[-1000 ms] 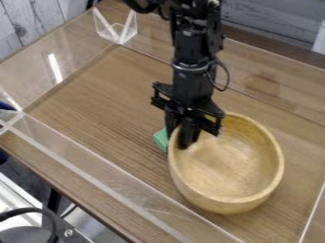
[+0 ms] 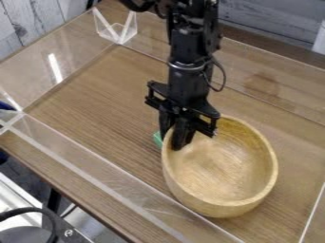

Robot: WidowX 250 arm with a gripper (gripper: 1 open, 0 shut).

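Observation:
My black gripper (image 2: 181, 127) reaches down from the top centre and is shut on the back-left rim of a large round tan bowl (image 2: 222, 176) on the wooden table. A small green object (image 2: 159, 139) lies just left of the bowl, mostly hidden behind it and the gripper; what it is I cannot tell.
The wooden table (image 2: 89, 95) is clear to the left and at the back right. A clear plastic bracket (image 2: 114, 28) stands at the back left. Clear strips edge the table, and black cables lie off its lower-left edge.
The bowl has shifted slightly left and toward the camera with my gripper, covering more of the green object.

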